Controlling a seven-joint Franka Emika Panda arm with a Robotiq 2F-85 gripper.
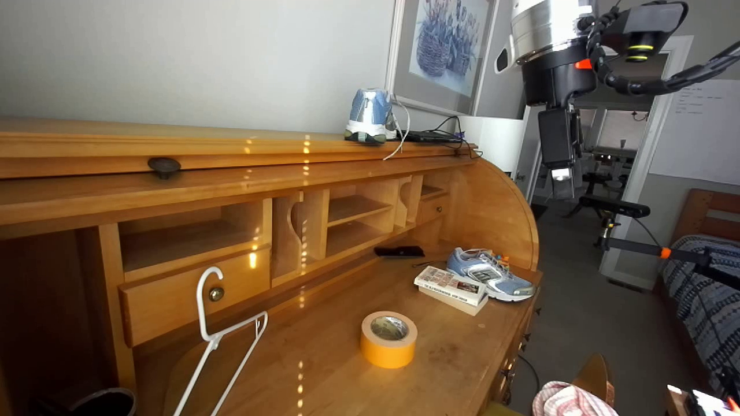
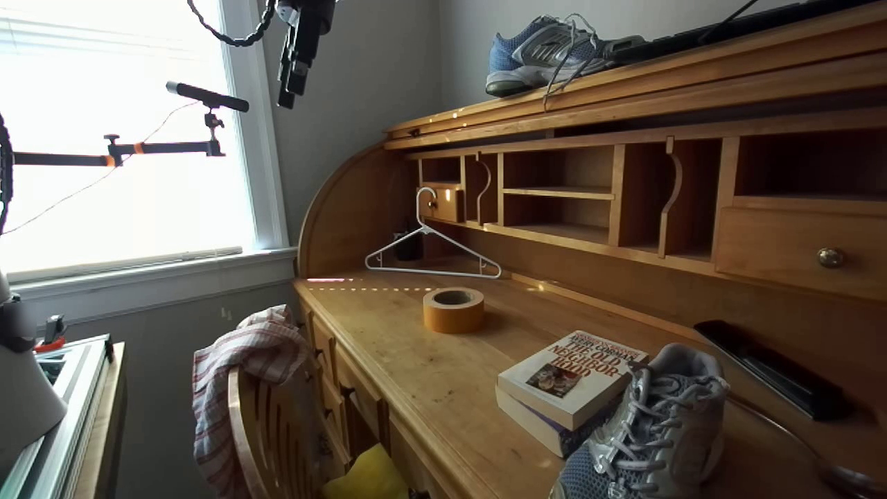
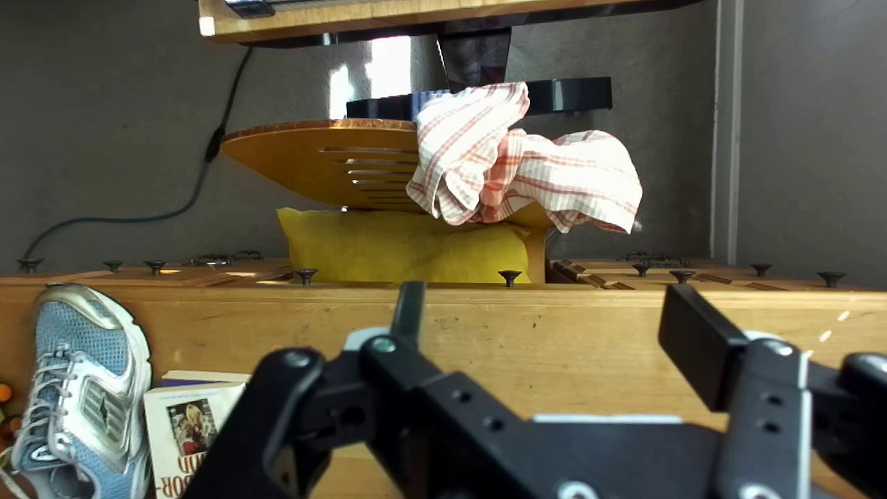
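Note:
High above the desk's front edge hangs my gripper, its two fingers spread well apart and the space between them empty. In the first exterior view the gripper [image 1: 562, 181] points down at upper right. A roll of orange tape [image 1: 388, 340] lies flat on the desktop [image 2: 391, 349]. Behind it a white hanger [image 2: 432, 271] stands with its hook up near the small drawer. Two stacked books [image 2: 574, 378] rest beside a blue-grey shoe [image 2: 657, 432] at the desk's other end. The tape and hanger are out of the wrist view.
A second shoe [image 2: 545, 54] sits on top of the desk. Cubbyholes line its back, with a black object [image 2: 773, 370] below them. In front stands a wooden chair [image 3: 324, 158] with a checked cloth [image 3: 490, 162] and yellow cushion [image 3: 399, 245]. The desktop around the tape is clear.

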